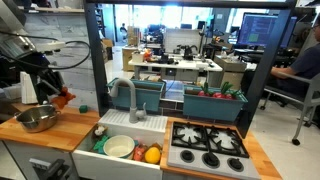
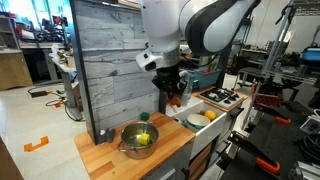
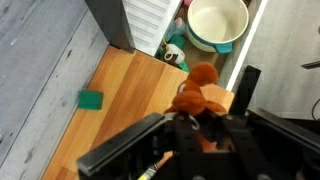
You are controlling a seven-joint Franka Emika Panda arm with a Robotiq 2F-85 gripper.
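Observation:
An orange plush-like toy [image 3: 198,88] is held in my gripper, its fingers closed around it; the gripper covers its lower part in the wrist view. In exterior view 1 the orange toy [image 1: 63,99] hangs over the wooden counter, to the right of the metal pot [image 1: 37,120]. From the other side, in exterior view 2, the toy [image 2: 176,101] is between the pot [image 2: 138,146] and the open drawer. A yellow item [image 2: 143,138] shows inside the pot.
A green block [image 3: 91,100] lies on the wooden counter [image 3: 125,95]. The open drawer holds a pale bowl [image 1: 119,147] and several small toys. A sink with a grey faucet [image 1: 131,97] and a stove [image 1: 209,145] stand further right.

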